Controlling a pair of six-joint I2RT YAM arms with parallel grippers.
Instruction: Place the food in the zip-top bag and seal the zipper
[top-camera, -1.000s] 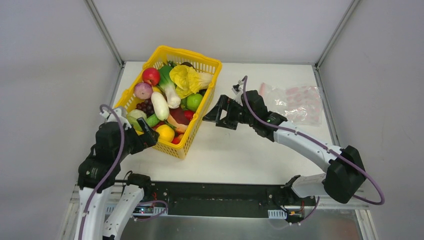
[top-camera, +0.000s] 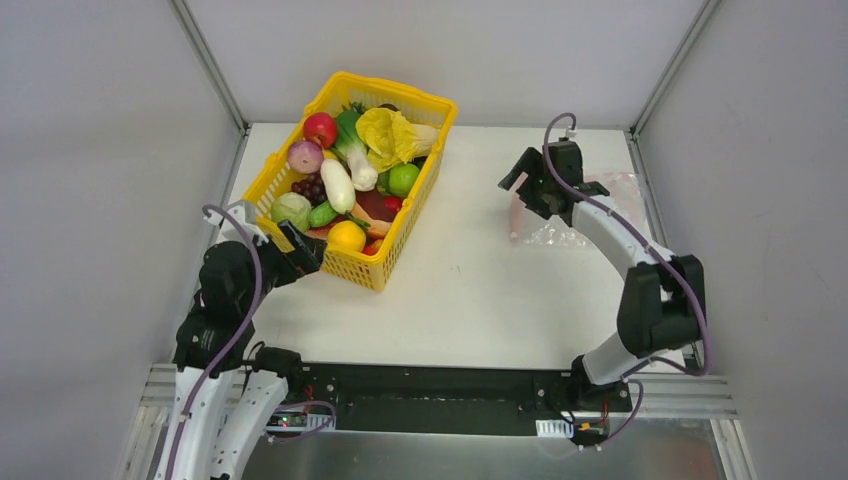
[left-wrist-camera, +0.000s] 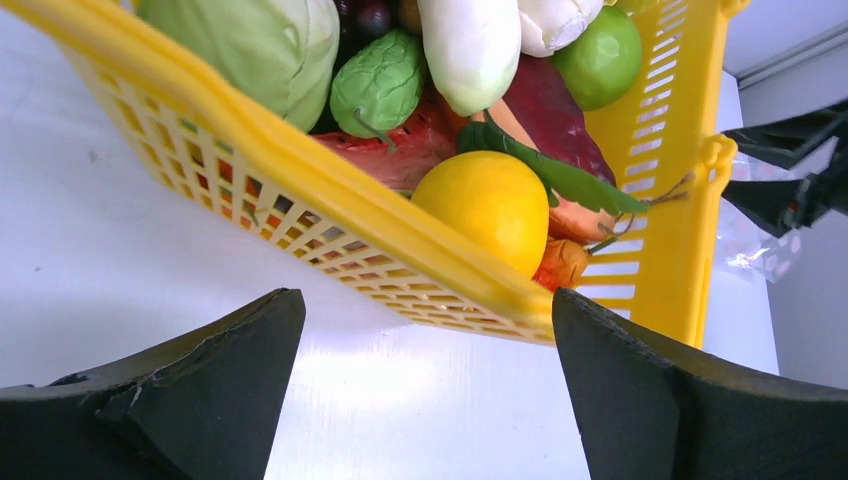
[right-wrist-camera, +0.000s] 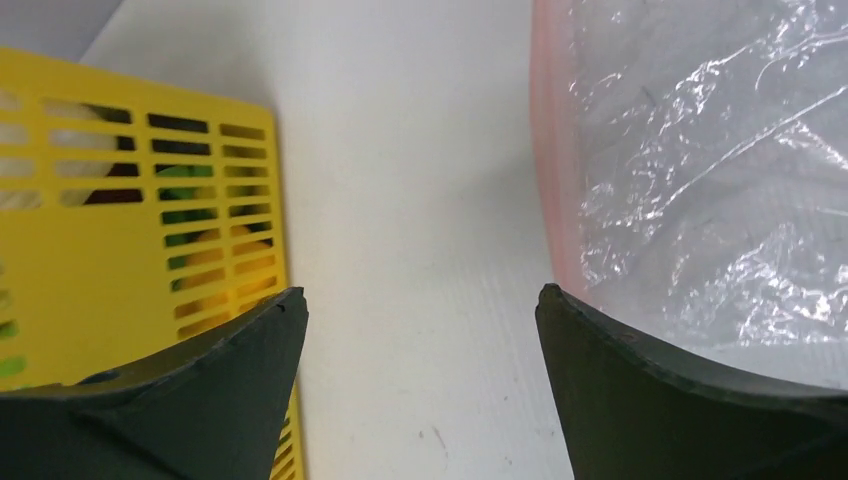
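Note:
A yellow basket (top-camera: 392, 235) full of toy food stands at the back left, with lettuce (top-camera: 386, 134), an eggplant-shaped white vegetable (top-camera: 338, 188) and an orange (left-wrist-camera: 487, 205) among the pieces. The clear zip top bag (top-camera: 553, 230) with a pink edge lies flat at the back right, looking empty and partly covered by the right arm. My left gripper (top-camera: 305, 254) is open at the basket's near left corner, nothing between its fingers. Over the bag's left edge, my right gripper (top-camera: 521, 187) stands with its fingers apart and empty; the bag (right-wrist-camera: 690, 180) shows past its right finger.
The white table (top-camera: 470, 300) is bare in the middle and front. Grey walls (top-camera: 480, 60) close off the back and both sides.
My right gripper has swung right and back, from beside the basket to the bag. The basket has shifted slightly back and right. The left gripper moved slightly right.

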